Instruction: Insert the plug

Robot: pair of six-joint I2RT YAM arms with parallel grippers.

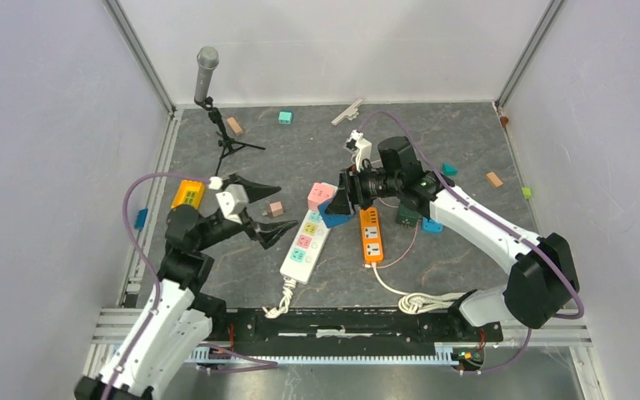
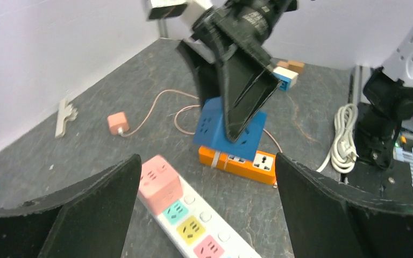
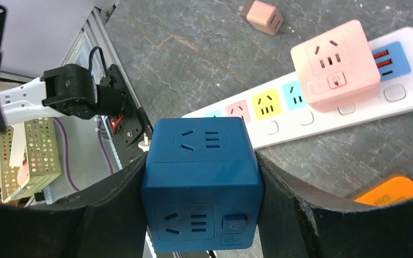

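Note:
My right gripper is shut on a blue cube socket, held above and beside the white power strip. The strip has coloured sockets, and a pink cube adapter sits on it near its far end. My left gripper stands open left of the strip, with nothing between its fingers; its view looks toward the blue cube and strip.
An orange power strip lies right of the white one, with coiled cable. A small cube lies left of the strip. A microphone stand stands back left; small blocks are scattered around.

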